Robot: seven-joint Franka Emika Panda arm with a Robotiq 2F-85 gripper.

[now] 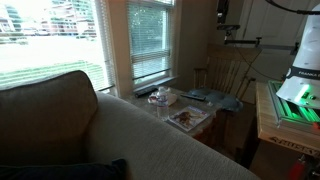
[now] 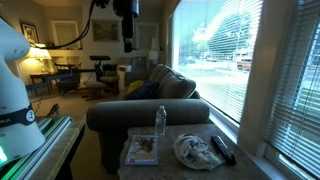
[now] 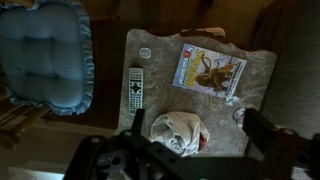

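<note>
High above a small grey table (image 3: 155, 75), my gripper points down, its dark fingers far apart at the lower left and right of the wrist view. It is open, and nothing shows between the fingertips beyond what lies below on the table. On the tabletop are a picture-covered booklet or case (image 3: 208, 70), a pale remote (image 3: 136, 90) with several buttons, and a crumpled white cloth (image 3: 180, 130) with a coloured patch. A clear bottle (image 2: 160, 120) stands upright on it. In exterior view 2 the gripper (image 2: 127, 42) hangs at the top, clear of everything.
A sofa (image 2: 180, 84) adjoins the table, and windows with blinds (image 1: 150, 40) rise behind it. A blue-cushioned chair (image 3: 45, 60) stands near the remote's side. The arm's wooden bench (image 1: 285, 125) is at right in exterior view 1.
</note>
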